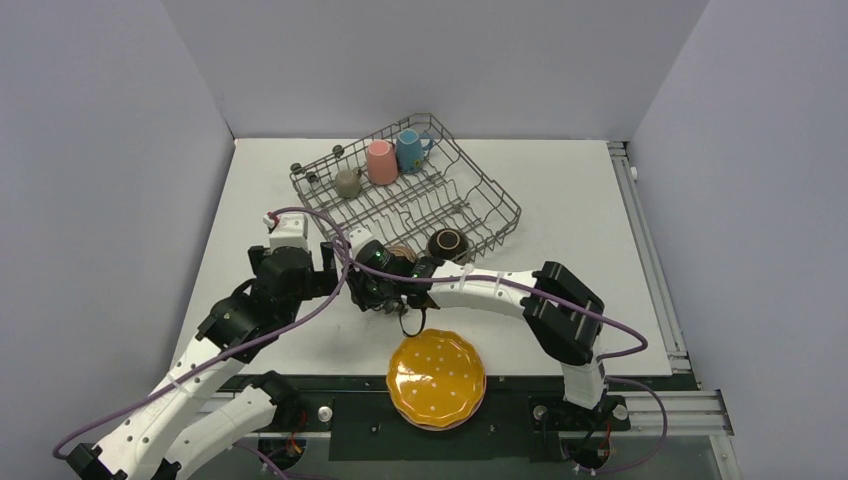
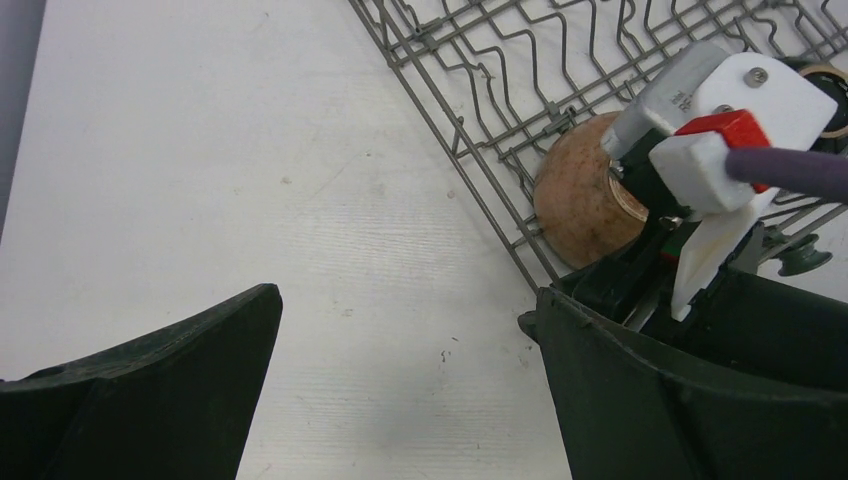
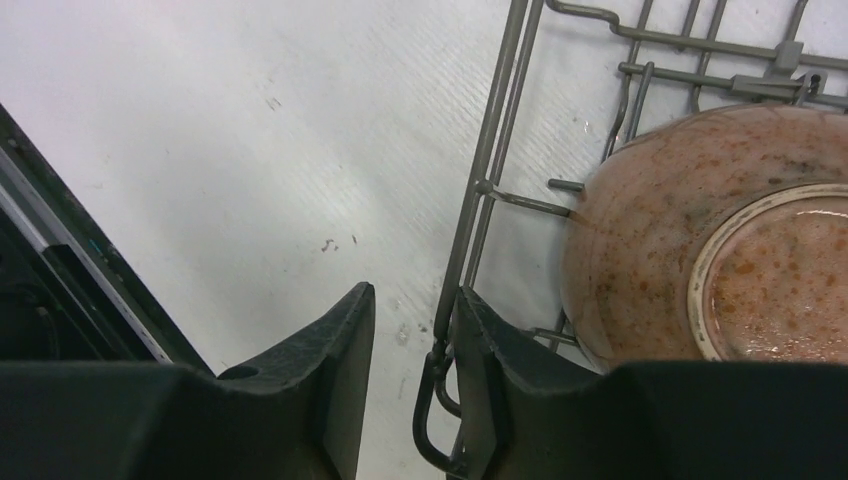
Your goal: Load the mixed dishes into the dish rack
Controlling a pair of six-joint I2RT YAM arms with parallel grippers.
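The wire dish rack (image 1: 490, 205) is turned at an angle on the white table. Inside it are a blue mug (image 1: 408, 152), a pink cup (image 1: 381, 163), a small grey-beige cup (image 1: 347, 183) and a dark bowl (image 1: 447, 243). A brown bowl (image 3: 640, 230) leans in the rack's near corner, mostly hidden by the right arm from above. My right gripper is partly open at that corner, a rack wire running by its right fingertip. Yellow dotted plate (image 1: 436, 378) lies at the front edge. My left gripper stands open and empty left of the rack.
Purple cables (image 1: 480, 279) run along both arms. Free white table (image 1: 570, 200) shows to the right of the rack, and there is bare surface to its left. Grey walls (image 1: 440, 60) close in the back and sides.
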